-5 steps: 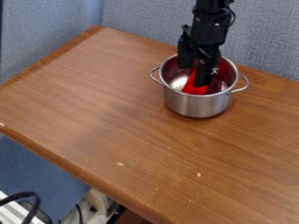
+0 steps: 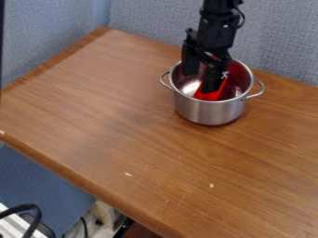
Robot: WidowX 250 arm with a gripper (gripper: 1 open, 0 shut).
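Observation:
A steel pot with two side handles stands on the wooden table toward the back right. Inside it lies a red object, partly hidden by my black gripper. My gripper reaches down from above into the pot over the red object. The fingers are open; whether they surround the red object is unclear.
The wooden table is clear left of and in front of the pot. Blue-grey padded walls stand behind and left. Cables and other gear lie below the table's edge at lower left.
My gripper has shifted slightly left within the pot, covering more of the red object's left part. The pot has stayed about where it was.

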